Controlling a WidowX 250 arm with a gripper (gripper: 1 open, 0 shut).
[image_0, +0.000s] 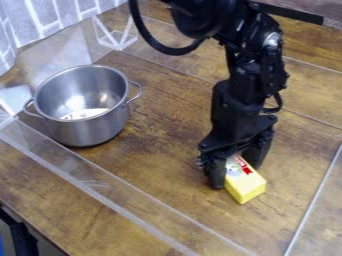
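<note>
My black gripper (230, 160) reaches down at the right of centre, its fingers open around the far end of a yellow box (245, 186) with a red and white label, which lies on the wooden table. The arm partly hides the box, and whether the fingers touch it is unclear.
A steel pot (83, 117) with two handles stands at the left, with something pale inside. Bare wooden table (154, 195) lies between pot and box. Clear plastic edges run along the left and front, and a pale strip lies at the right.
</note>
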